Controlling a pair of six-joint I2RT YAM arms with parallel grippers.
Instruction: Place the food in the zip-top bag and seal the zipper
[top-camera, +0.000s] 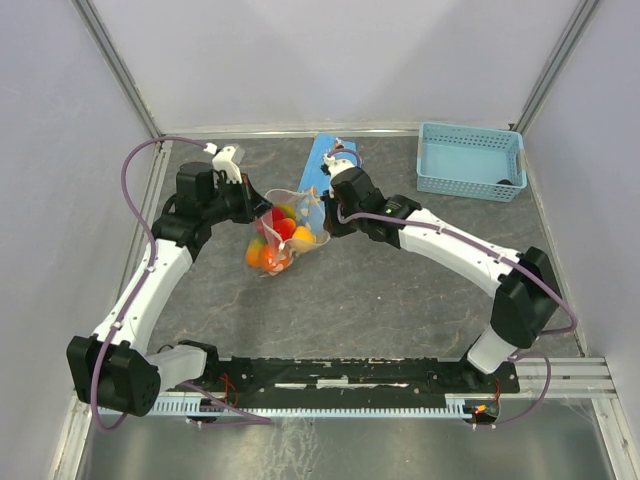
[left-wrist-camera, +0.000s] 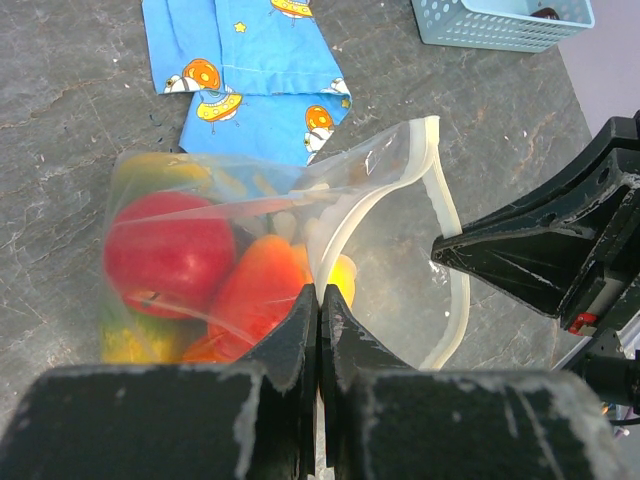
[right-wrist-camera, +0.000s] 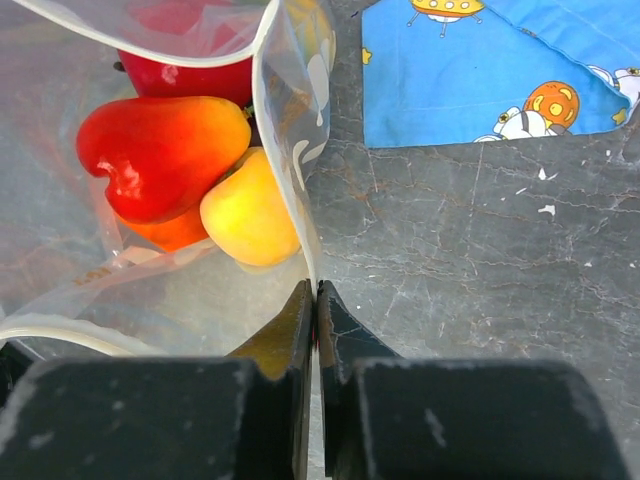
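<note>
The clear zip top bag (top-camera: 281, 253) lies in the middle of the table, its mouth spread wide between my two grippers. Inside it are a red round fruit (left-wrist-camera: 168, 252), an orange-red pepper (right-wrist-camera: 165, 158), a yellow piece (right-wrist-camera: 250, 213) and other food partly hidden behind the plastic. My left gripper is shut on one side of the bag's pale rim (left-wrist-camera: 375, 195). At the opposite side, my right gripper is shut, with the rim's thin edge (right-wrist-camera: 288, 200) running down between its fingertips.
Behind the bag lies a folded blue printed cloth (top-camera: 322, 165). A light blue basket (top-camera: 470, 185) with a dark item inside stands at the back right. Bare grey table lies in front of the bag and to its right.
</note>
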